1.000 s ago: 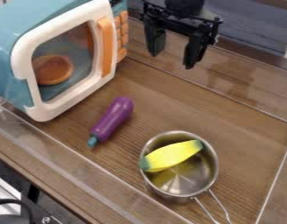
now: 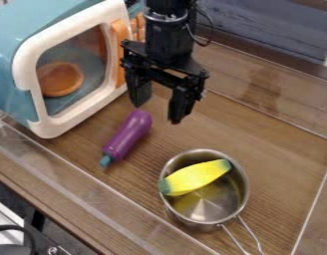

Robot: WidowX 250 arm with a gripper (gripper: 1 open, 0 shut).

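The black gripper [image 2: 159,98] hangs open at upper middle, above the wooden counter, with no object between its fingers. Below and left of it a purple eggplant-like object [image 2: 127,135] lies on the counter. A steel pot [image 2: 206,214] at lower right holds a yellow banana-like object [image 2: 193,176]. The toy microwave [image 2: 33,40] at upper left is light blue and white, with an orange round dish [image 2: 60,80] inside.
A grey-blue wall [image 2: 273,30] runs along the back. The counter's upper right is clear. A dark appliance edge and cable sit at the bottom left corner.
The gripper has come forward, down and left from the back of the counter, toward the purple object. The objects on the counter have not moved.
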